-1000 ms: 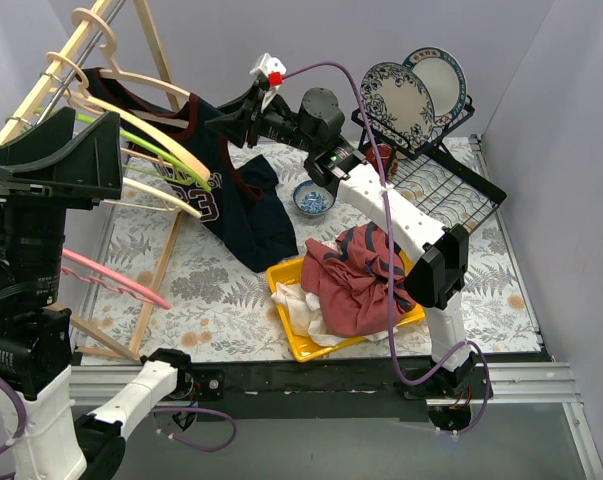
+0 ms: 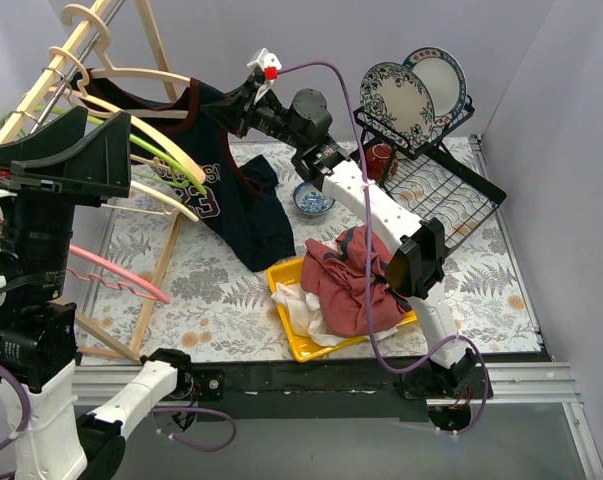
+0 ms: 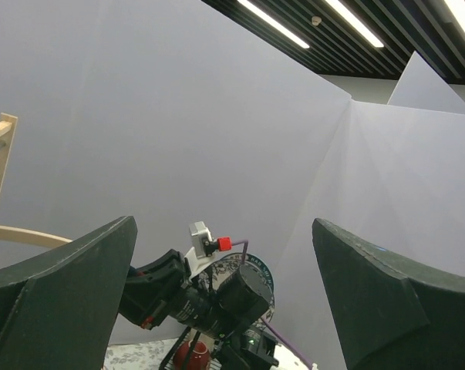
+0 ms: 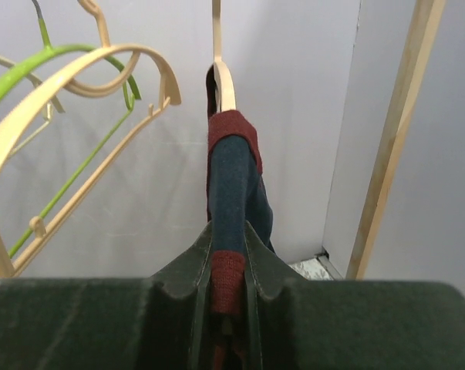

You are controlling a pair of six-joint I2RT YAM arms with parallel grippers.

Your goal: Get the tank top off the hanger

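Observation:
A dark navy tank top [image 2: 246,205] with maroon trim and white lettering hangs at the rack, its lower part draped over the table. Its wooden hanger [image 2: 141,73] runs through the far shoulder, and the hanger's end [image 4: 226,86] still shows inside the cloth in the right wrist view. My right gripper is shut on the shoulder strap [image 4: 230,177], just beyond the hanger's tip. Near the rack's front left, my left gripper [image 2: 126,160] stands open and empty; between its spread fingers the left wrist view shows the right arm.
Several other hangers, including a green one [image 2: 161,150] and a pink one [image 2: 121,272], hang close by. A yellow basket [image 2: 303,347] with clothes, a blue-patterned bowl [image 2: 312,198] and a dish rack [image 2: 451,190] with plates stand to the right.
The right arm's elbow has swung left while its gripper keeps hold of the strap, shifting slightly. The hangers have swayed a little. My left gripper has moved slightly to the right.

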